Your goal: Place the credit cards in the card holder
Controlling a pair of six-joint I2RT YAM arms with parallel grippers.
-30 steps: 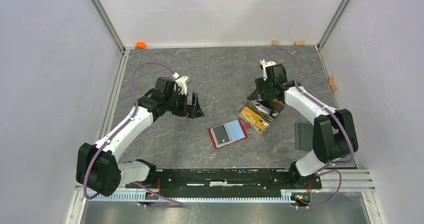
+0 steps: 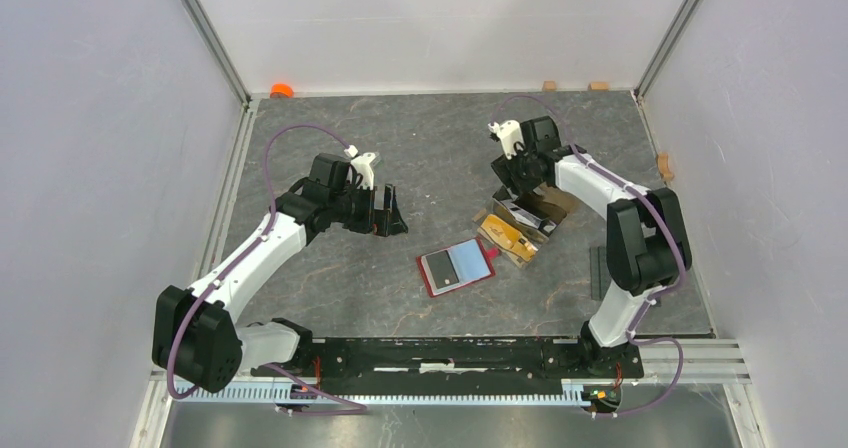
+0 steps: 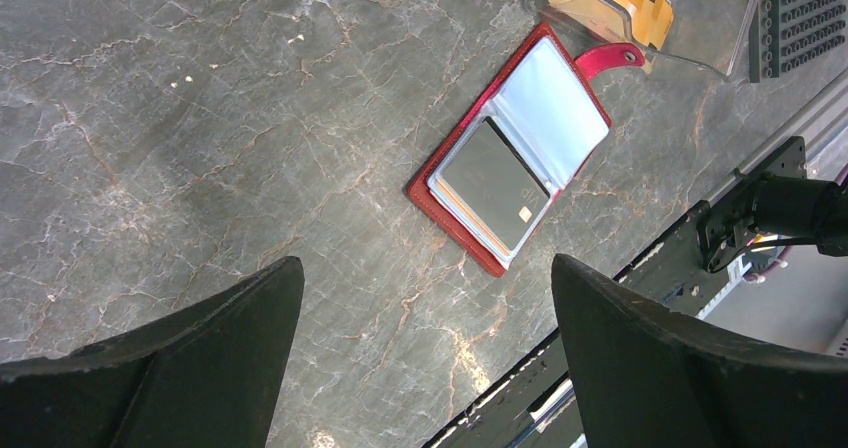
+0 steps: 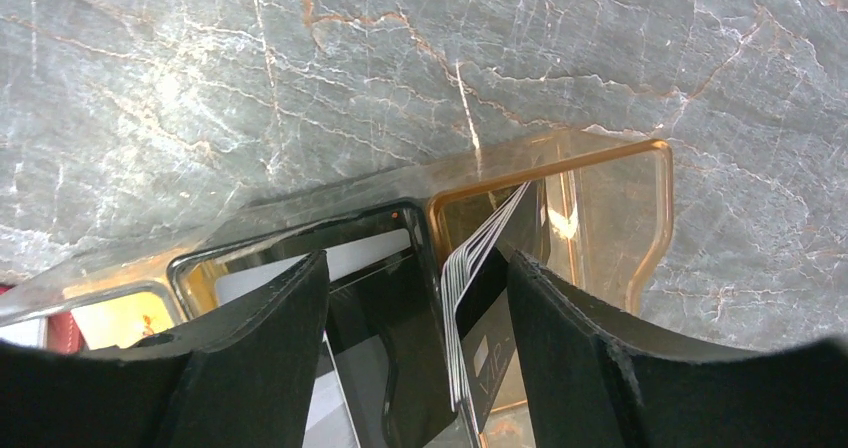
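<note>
The red card holder (image 2: 456,267) lies open flat on the table; a dark card (image 3: 494,184) sits in one half, while the other half shows a pale blue-white sleeve (image 3: 550,108). Several cards stand fanned together, white edges (image 4: 462,286) up, in an end compartment of the clear organizer (image 4: 540,158). Over that organizer my right gripper points down, its fingers apart on either side of the black divider and the fan. No card shows clamped. My left gripper is open and empty above bare table, left of the holder.
Other organizer compartments hold dark and pale cards (image 4: 370,258) and a yellow card (image 2: 508,236). A dark ridged pad (image 2: 599,272) lies at the right, partly under the right arm. The table's left and back are clear.
Over the last second my right gripper moved left and slightly toward the back over the organizer. The left arm, holder and organizer stayed put.
</note>
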